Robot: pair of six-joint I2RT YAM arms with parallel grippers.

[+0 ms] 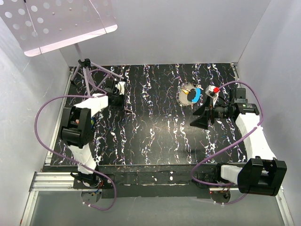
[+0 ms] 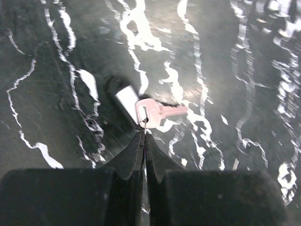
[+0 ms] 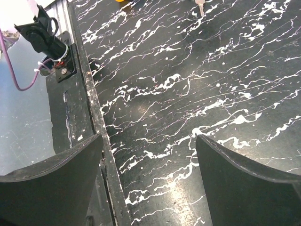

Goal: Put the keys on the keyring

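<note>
In the left wrist view a thin metal ring (image 2: 145,121) sits at the tips of my left gripper, whose fingers are shut on it. A key (image 2: 164,110) hangs at the ring, pointing right, and a dark tag (image 2: 126,100) with a white label is beside its head. All of this looks blurred; how the ring passes through key and tag cannot be made out. From the right wrist view the key (image 3: 201,7) shows at the top edge. My right gripper is open, its fingers wide apart over bare table.
A small grey mat (image 1: 181,99) lies at the back right of the table, with a blue piece (image 1: 196,95) and a yellow piece (image 1: 185,92) on it. A stand's legs (image 1: 86,81) occupy the back left corner. The table's middle (image 1: 155,136) is clear.
</note>
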